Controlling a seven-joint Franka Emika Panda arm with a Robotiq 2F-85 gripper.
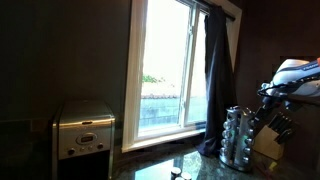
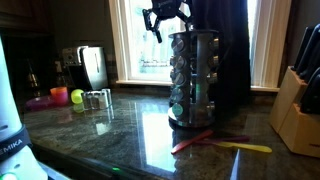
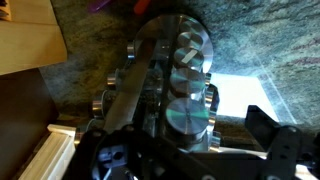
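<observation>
My gripper is open above a silver spice rack (image 3: 185, 75), its fingers spread to either side of the rack's jar column in the wrist view. Several round silver lids line the rack, one jar (image 3: 187, 115) lying nearest the gap between the fingers. From the side, the rack (image 2: 190, 85) stands upright on the counter, filled with jars, and the gripper (image 2: 165, 25) hovers around the level of its top. In the first exterior view the gripper (image 1: 272, 118) shows at the right of the rack (image 1: 237, 138). Contact with the rack cannot be made out.
Red and yellow utensils (image 2: 245, 147) lie before the rack. A wooden block (image 2: 298, 112) stands at right, a dark curtain (image 1: 218, 80) behind. Small shakers (image 2: 97, 99), a green ball (image 2: 77, 96) and a toaster (image 2: 93, 67) are leftward. Counter front left is clear.
</observation>
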